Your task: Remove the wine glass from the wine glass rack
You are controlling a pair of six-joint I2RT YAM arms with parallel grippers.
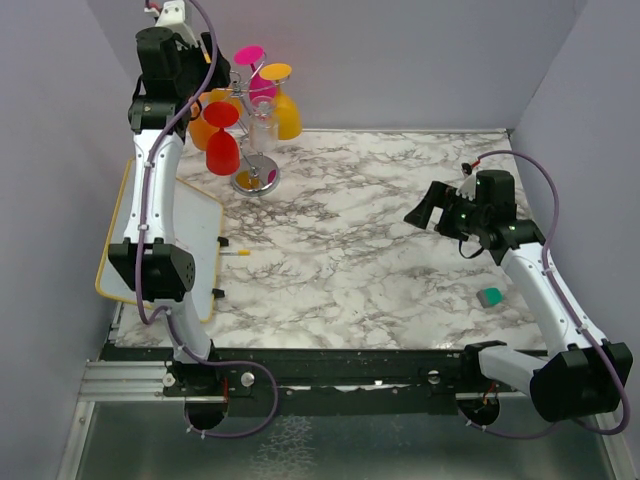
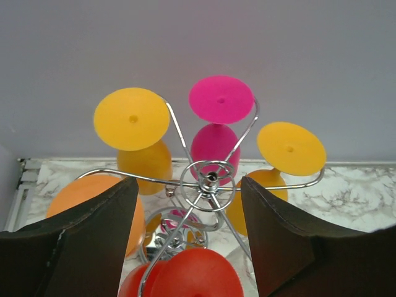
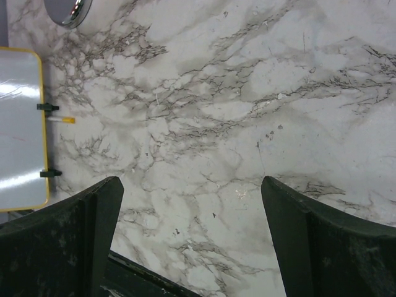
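Note:
The chrome glass rack (image 1: 254, 182) holds several coloured glasses hung base-up: a red glass (image 1: 222, 150), pink glass (image 1: 262, 85) and yellow glass (image 1: 287, 110), plus orange and clear ones. My left gripper (image 1: 205, 55) is high over the rack's upper left, part open. In the left wrist view its fingers frame the rack's hub (image 2: 208, 180), with an orange glass (image 2: 93, 204) at left and a red glass (image 2: 195, 281) below. My right gripper (image 1: 430, 205) hangs open over the bare right side of the counter, holding nothing.
A whiteboard (image 1: 200, 270) with clips and a marker lies left of the rack. A small green block (image 1: 490, 297) sits at the right. The middle of the marble counter (image 1: 350, 250) is clear. Walls border the back and sides.

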